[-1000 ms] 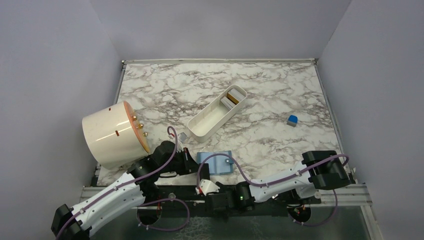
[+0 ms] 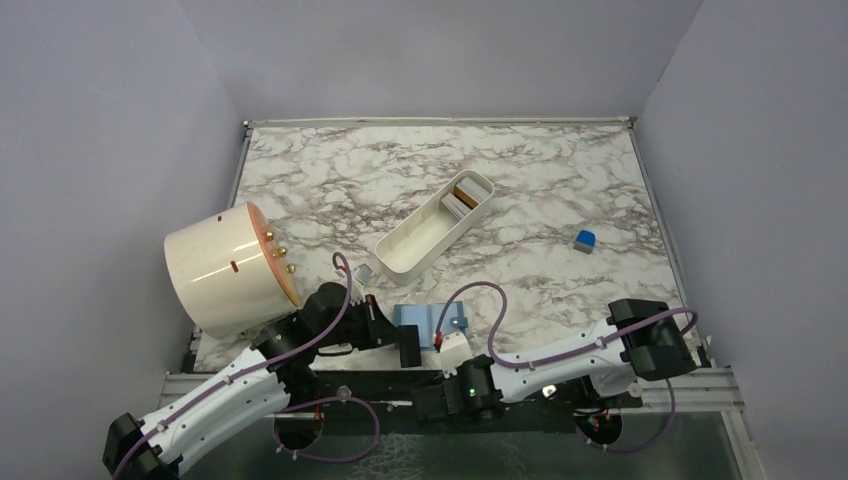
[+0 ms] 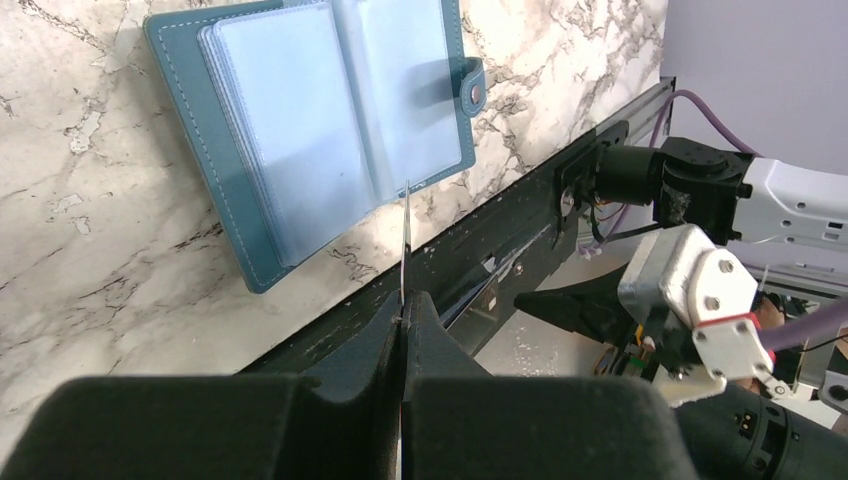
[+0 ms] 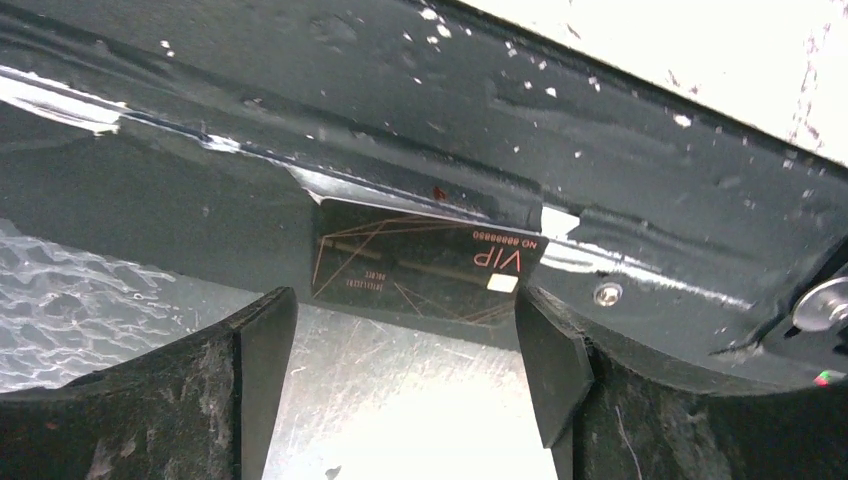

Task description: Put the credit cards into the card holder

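My left gripper is shut on a thin dark credit card, seen edge-on in the left wrist view and as an upright-standing dark rectangle from above. A second dark card, with gold lettering, lying on the black front rail, fills the middle of the right wrist view, between the spread fingers of my right gripper, which holds nothing. The open blue card holder, with clear sleeves, lies on the marble table by the front edge, beside the held card.
A long cream container with stacked cards stands behind the holder. A large cream cylinder lies at left, a small blue block at right. The marble table is otherwise clear at the back and right.
My right gripper and its wrist have shifted rightward, uncovering more of the dark card in the top view. The left arm has stayed still.
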